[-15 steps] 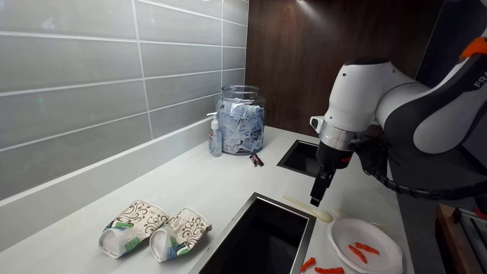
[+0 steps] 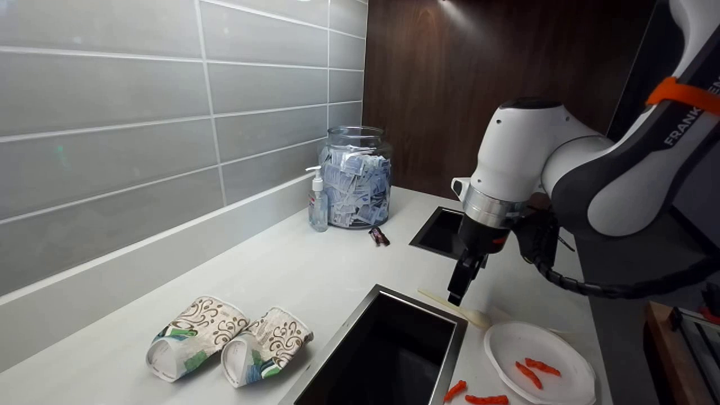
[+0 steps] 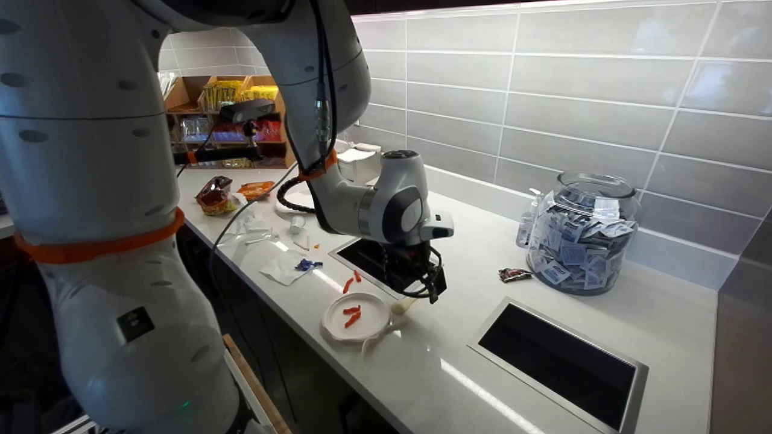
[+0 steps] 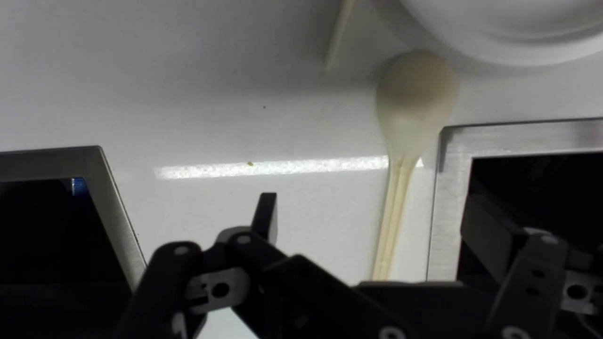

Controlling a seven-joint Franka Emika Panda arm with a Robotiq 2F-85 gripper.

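Observation:
My gripper is open above the counter, its fingers spread wide with nothing held. Below and between them, in the wrist view, lies a pale plastic spoon (image 4: 415, 107); its bowl points away from me and the end of its handle is hidden behind the gripper's body. In the first exterior view the gripper (image 2: 456, 297) hangs over the spoon (image 2: 477, 317), close to the corner of the nearer black inset. A white plate (image 2: 509, 354) beside the spoon's bowl bears red-orange snack pieces (image 2: 541, 367), and more of them (image 2: 486, 399) lie on the counter.
Two metal-framed dark insets (image 4: 116, 197) (image 4: 446, 226) flank the spoon. A glass jar of packets (image 2: 358, 182), a pump bottle (image 2: 318, 206) and a small wrapper (image 2: 378, 236) stand farther back. Two crumpled paper cups (image 2: 196, 337) (image 2: 266, 344) lie at the left.
The arm has moved slightly left and a little lower in the first exterior view, bringing the gripper nearer the spoon's handle. The spoon, plate and cups have stayed put.

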